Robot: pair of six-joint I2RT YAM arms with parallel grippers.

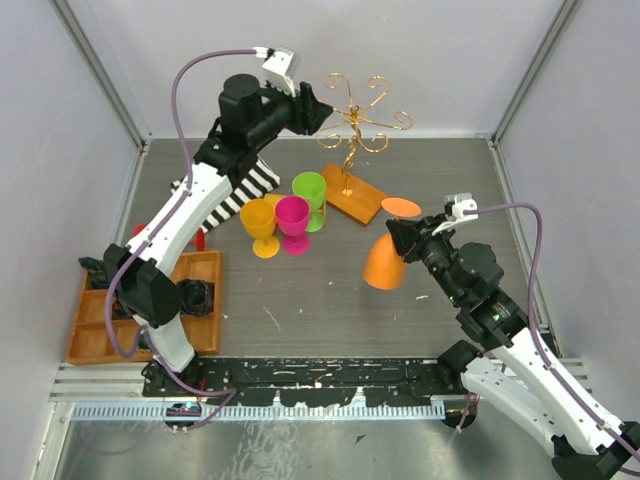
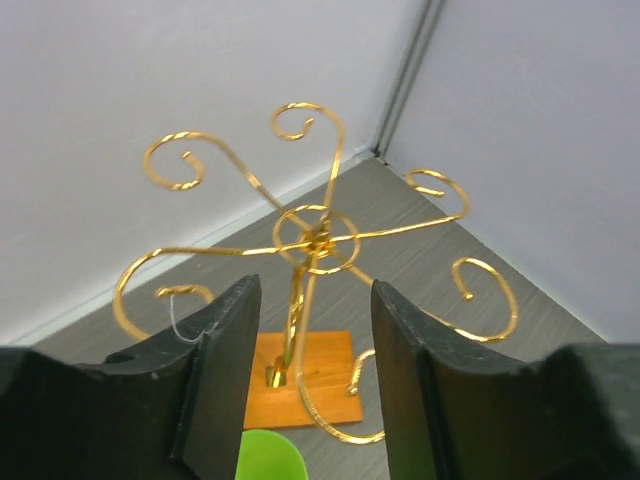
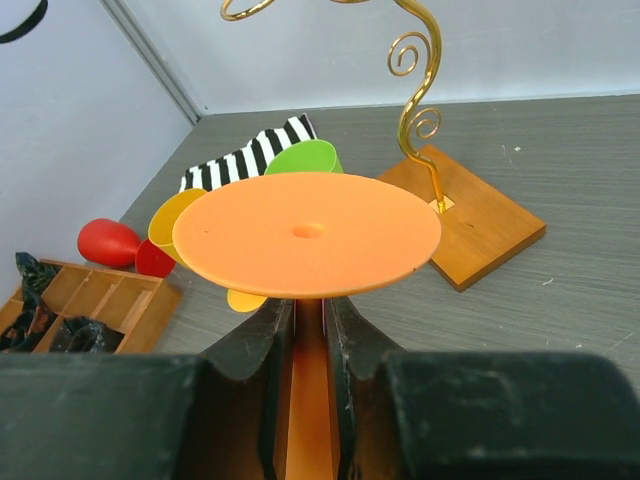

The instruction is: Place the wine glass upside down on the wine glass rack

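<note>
An orange wine glass (image 1: 384, 265) hangs upside down in my right gripper (image 1: 395, 232), which is shut on its stem; the round foot (image 3: 305, 235) faces up and the bowl points down. The gold wine glass rack (image 1: 354, 118), with several curled arms on a wavy post, stands on a wooden base (image 1: 353, 194) at the back. No glass hangs from its arms. My left gripper is part open beside the rack's left arms. In the left wrist view the rack shows beyond and between its fingers; whether one touches an arm, I cannot tell.
Yellow (image 1: 260, 222), magenta (image 1: 292, 220) and green (image 1: 309, 190) glasses stand left of the rack base. A striped cloth (image 1: 240, 195) lies behind them. A wooden tray (image 1: 212, 265) sits at the left. The table's front right is clear.
</note>
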